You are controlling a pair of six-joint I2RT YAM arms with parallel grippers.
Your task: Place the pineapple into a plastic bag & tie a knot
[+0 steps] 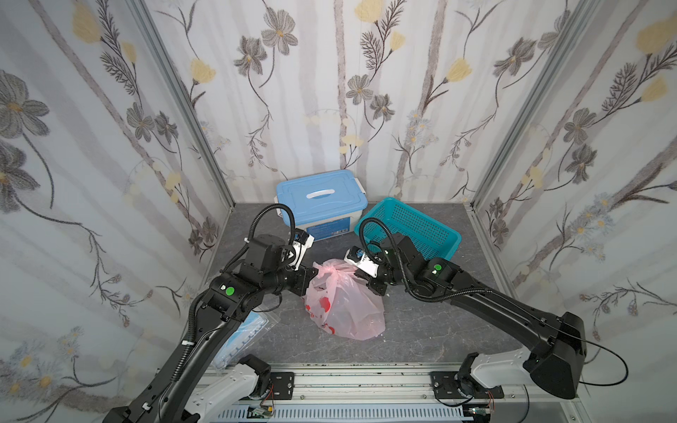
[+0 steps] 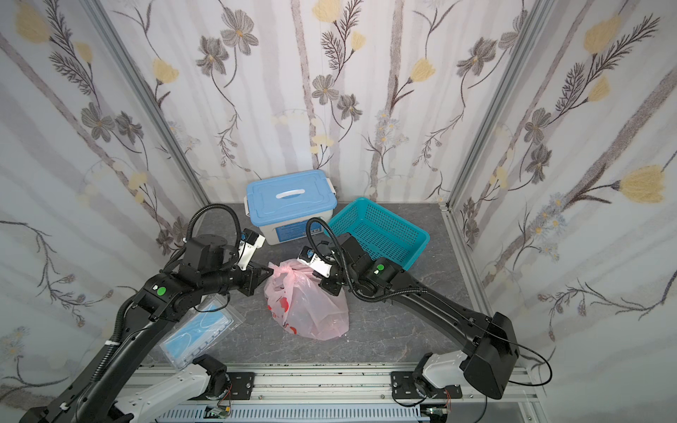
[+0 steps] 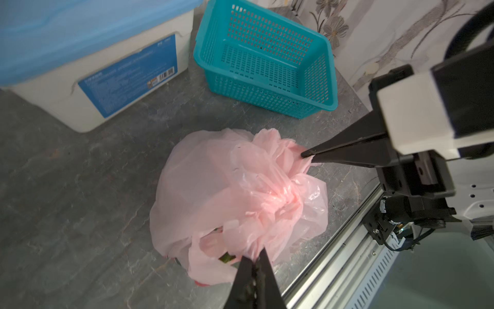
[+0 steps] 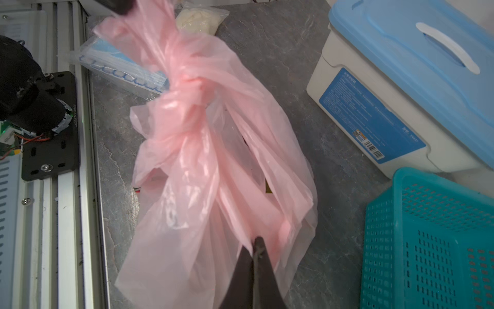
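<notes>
A pink translucent plastic bag (image 1: 352, 310) stands on the grey table between the two arms, its top twisted into a crossed, knot-like bunch (image 4: 187, 92). My left gripper is shut, and gathered pink film runs to its tips. The right gripper, shut as well, has a stretched strand of the bag ending at its fingertips, on the bag's other side. The pineapple itself is hidden in the bag; only a small dark green patch shows through a gap in the film in the left wrist view. Red patches show low on the bag.
Behind the bag stands a white box with a blue lid (image 1: 321, 197), and right of it an empty teal basket (image 1: 440, 239). A clear packet with blue contents (image 2: 201, 331) lies at the left. Bare table surrounds the bag's front and right.
</notes>
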